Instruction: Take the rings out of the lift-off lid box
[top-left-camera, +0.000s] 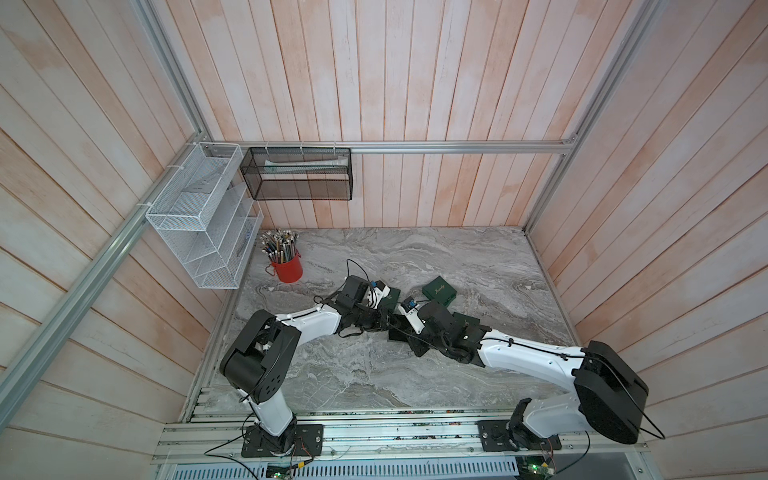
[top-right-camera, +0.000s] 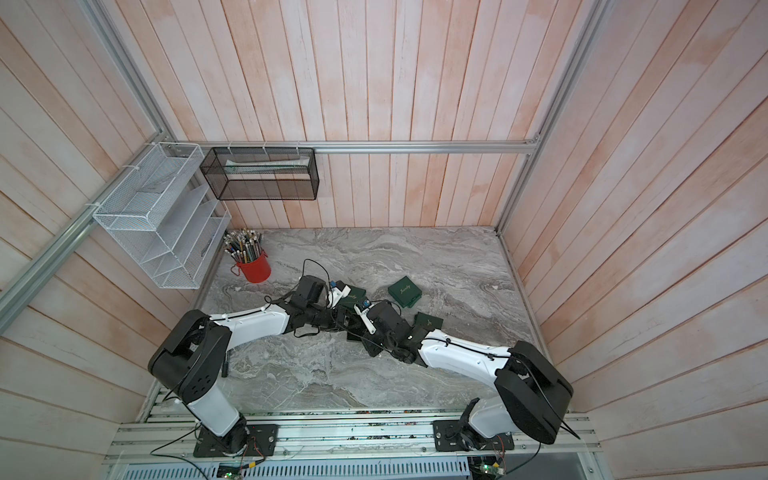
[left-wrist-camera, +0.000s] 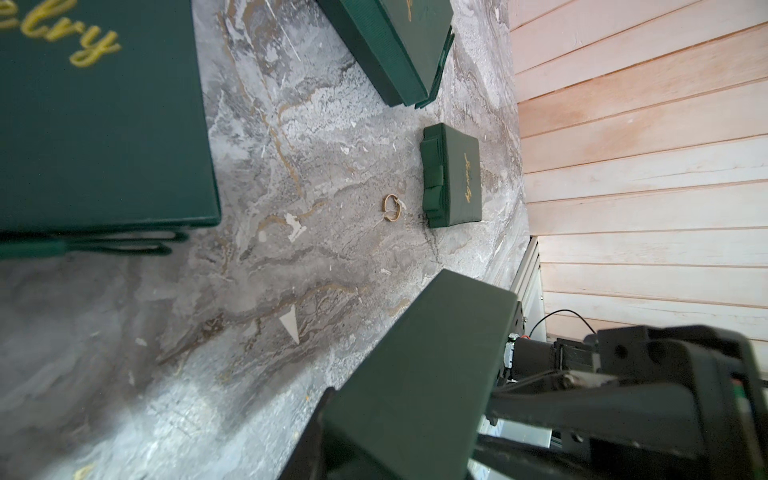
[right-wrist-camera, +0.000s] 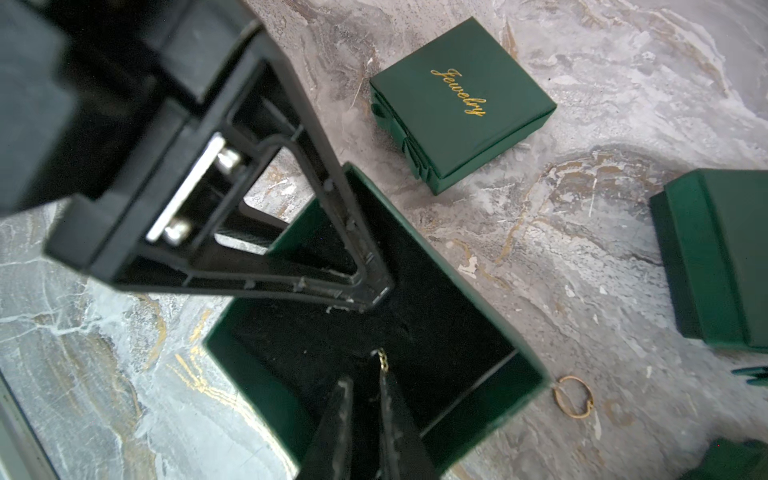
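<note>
A dark green box (right-wrist-camera: 448, 352) with a black inside stands tilted and without its lid. My left gripper is shut on its wall; one of its black fingers (right-wrist-camera: 352, 264) reaches into the box in the right wrist view. The fingertips of my right gripper are inside too, drawn close together. A small gold ring (right-wrist-camera: 382, 360) shows at the tip of one of them; whether it is pinched I cannot tell. Outside the box, a second gold ring lies on the marbled table, seen also as a ring (left-wrist-camera: 392, 208) in the left wrist view.
Closed green boxes lie around: one lettered "Jewelry" (right-wrist-camera: 464, 104), another box (right-wrist-camera: 720, 256) at the right, and a large box (left-wrist-camera: 96, 120) close to the left wrist camera. A red pot (top-left-camera: 286, 269) of brushes stands at the back left. The front table is free.
</note>
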